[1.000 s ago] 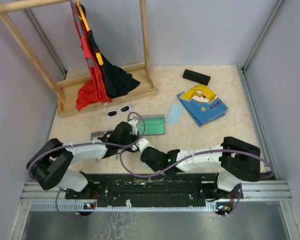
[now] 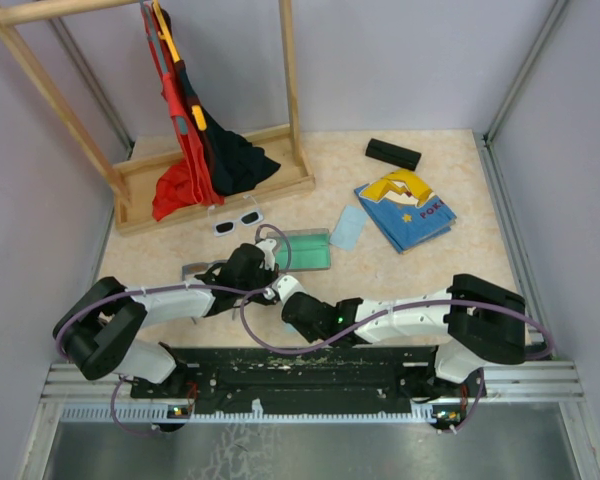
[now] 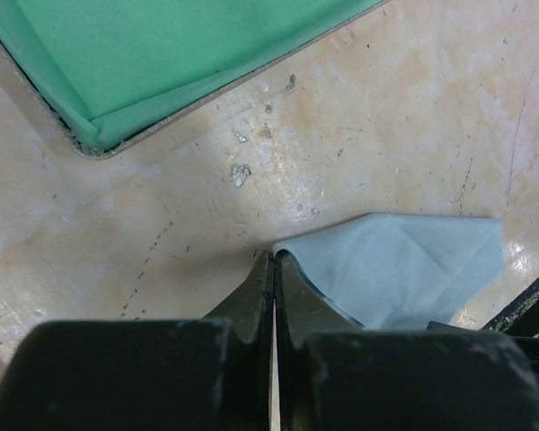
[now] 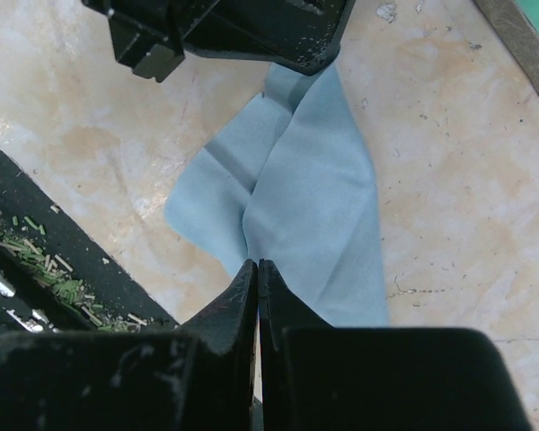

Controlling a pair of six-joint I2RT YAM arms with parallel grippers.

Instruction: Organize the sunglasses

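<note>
White-framed sunglasses [image 2: 238,222] with dark lenses lie in front of the wooden rack in the top view. A black oblong case [image 2: 393,154] rests at the back right. In the left wrist view a light blue cloth [image 3: 409,265] lies creased on the table. One corner of it is at the tips of my left gripper, which is shut on that corner. Over the cloth's opposite part, in the right wrist view, my right gripper is shut with nothing between its fingers. The arms largely hide this cloth [image 4: 314,206] from above.
An open green-lined box [image 2: 306,250] stands just beyond the grippers. Another light blue cloth [image 2: 348,228] lies flat beside it, near a blue-and-yellow bag [image 2: 408,210]. The wooden rack [image 2: 130,190] with hanging clothes fills the back left. Front right is mostly taken up by my right arm.
My right gripper's fingers closed at the creased light blue cloth but caught none of it. The right arm's elbow has shifted slightly outward to the right. Everything else looks the same.
</note>
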